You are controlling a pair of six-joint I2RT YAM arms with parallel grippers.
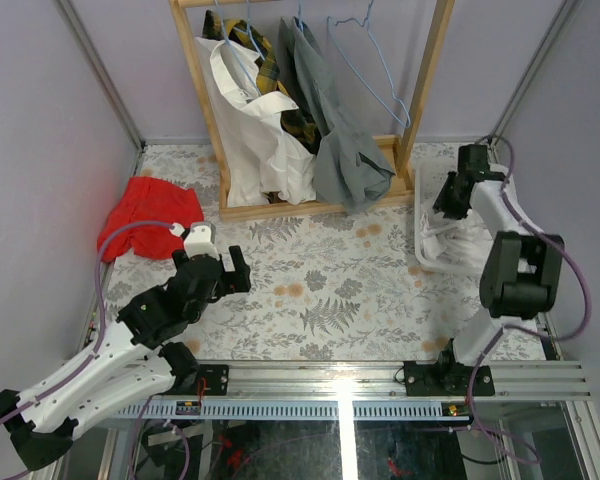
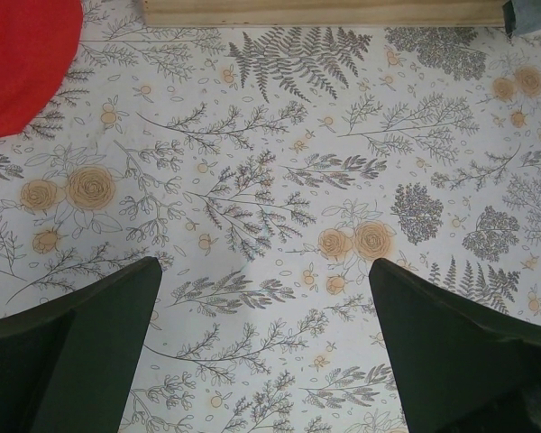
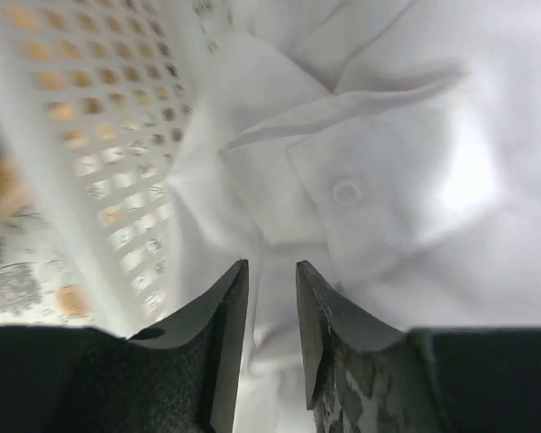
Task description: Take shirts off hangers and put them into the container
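Observation:
A white shirt [image 1: 458, 238] with a visible button lies crumpled inside the white basket [image 1: 447, 266] at the right. Over it is my right gripper [image 1: 450, 203], partly open. In the right wrist view its fingers [image 3: 227, 311] stand a small gap apart above the white cloth [image 3: 379, 198], and nothing shows gripped between them. On the wooden rack, a blue hanger [image 1: 385, 72] at the right hangs empty. White, dark plaid and grey shirts [image 1: 335, 130] hang to its left. My left gripper is open and empty over the patterned table.
A red cloth [image 1: 152, 215] lies folded at the left, near my left arm. The wooden rack frame [image 1: 270, 211] stands at the back, its base close to the basket. Between the two arms the table [image 1: 320, 280] is clear.

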